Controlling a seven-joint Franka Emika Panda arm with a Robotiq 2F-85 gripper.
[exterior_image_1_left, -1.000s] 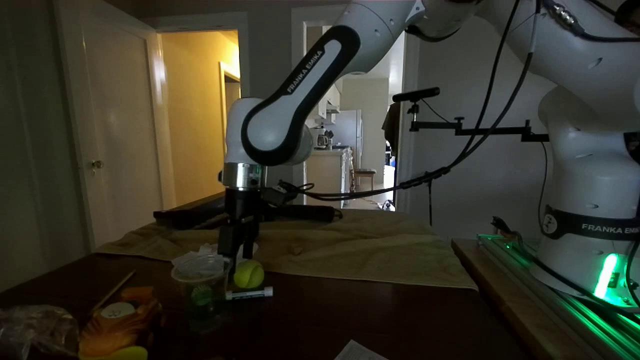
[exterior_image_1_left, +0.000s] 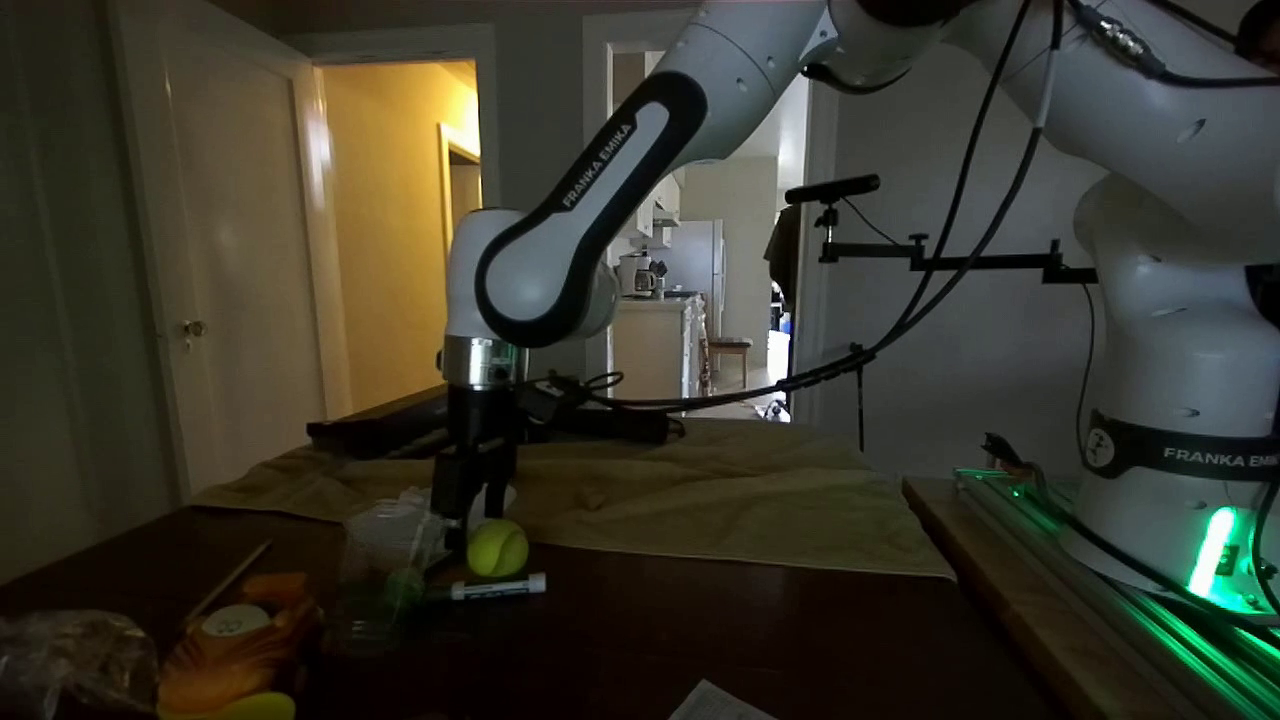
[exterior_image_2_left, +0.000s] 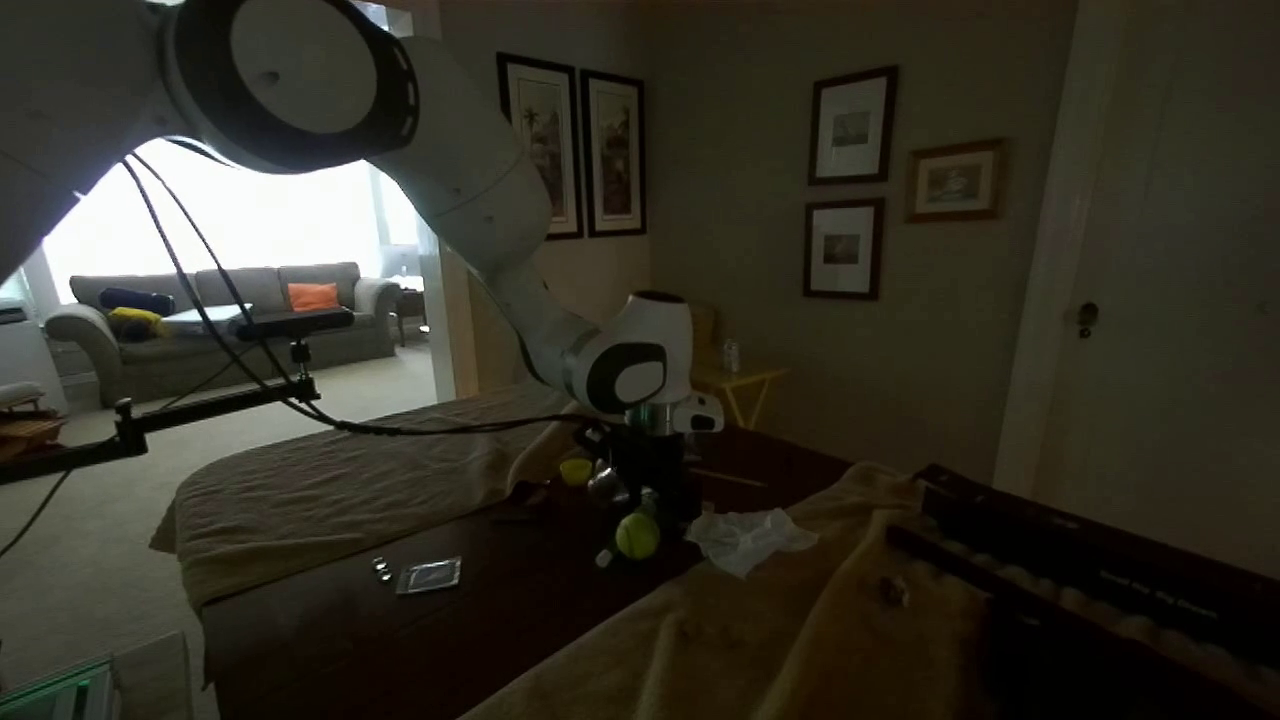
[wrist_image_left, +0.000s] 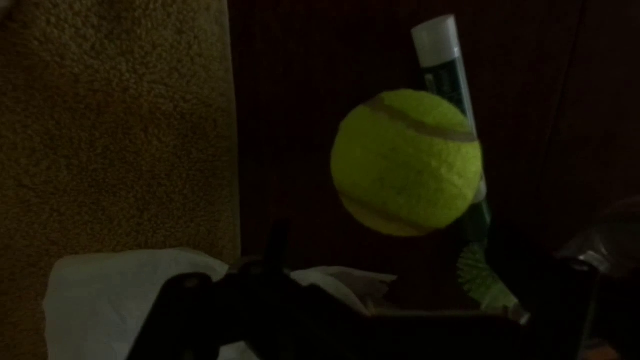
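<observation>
My gripper (exterior_image_1_left: 474, 516) points down with its fingers open, low over the dark table. Beside its fingers a yellow-green tennis ball (exterior_image_1_left: 498, 548) rests on the table. In the wrist view the ball (wrist_image_left: 408, 162) lies forward of the dark fingers and is not gripped. A white-capped tube (wrist_image_left: 441, 51) lies partly hidden behind the ball. A clear plastic cup (exterior_image_1_left: 369, 564) stands close against the gripper's other side, looking tilted and blurred. Something green and spiky (wrist_image_left: 480, 279) shows near the right finger; whether it is inside the cup I cannot tell.
White crumpled paper (exterior_image_2_left: 746, 540) lies near the gripper. An orange object (exterior_image_1_left: 228, 648) and a clear plastic wrapper (exterior_image_1_left: 72, 660) occupy the near left. A tan towel (exterior_image_1_left: 720, 492) covers the far table. Bare table lies to the right in exterior view 1.
My gripper has lowered and shifted slightly left in exterior view 1. The clear cup, upright before, now looks tilted and shifted left. The ball and tube have not visibly moved.
</observation>
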